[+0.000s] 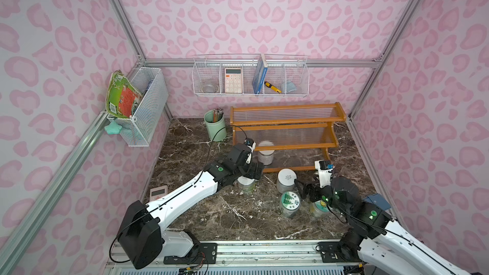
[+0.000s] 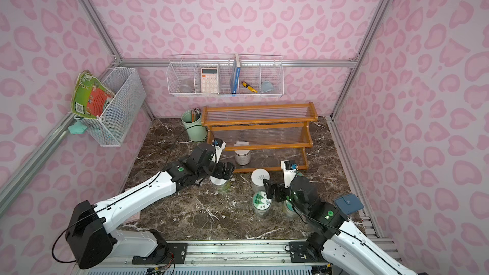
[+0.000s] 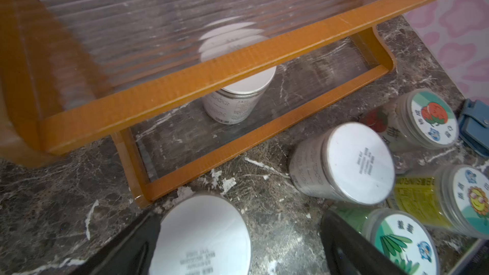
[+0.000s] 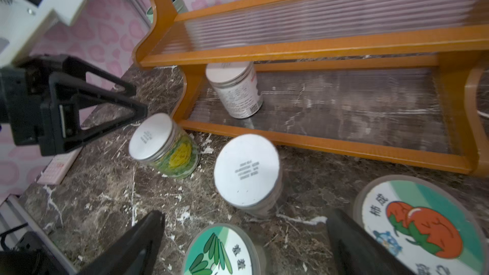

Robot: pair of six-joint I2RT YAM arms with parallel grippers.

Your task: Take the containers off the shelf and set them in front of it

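One white-lidded jar [image 3: 239, 96] stands on the bottom tier of the wooden shelf [image 3: 254, 142], towards its left end, partly behind the middle board in the left wrist view. My left gripper [image 1: 254, 169] is open above another white-lidded jar [image 3: 201, 239] on the table in front of the shelf. That jar has a yellow and green label in the right wrist view. My right gripper [image 2: 273, 191] is also open, over the jars at the right, near a white-lidded jar [image 4: 248, 173] and a green-lidded one [image 4: 221, 254]. Neither gripper has anything between its fingers.
A tomato-lidded jar [image 4: 417, 224] and a sunflower-lidded jar [image 3: 458, 201] crowd the right side, with a blue wallet [image 2: 349, 203] farther right. A green pen cup [image 1: 215, 124] stands left of the shelf. The front left of the table has a pale pink-and-white object lying on it.
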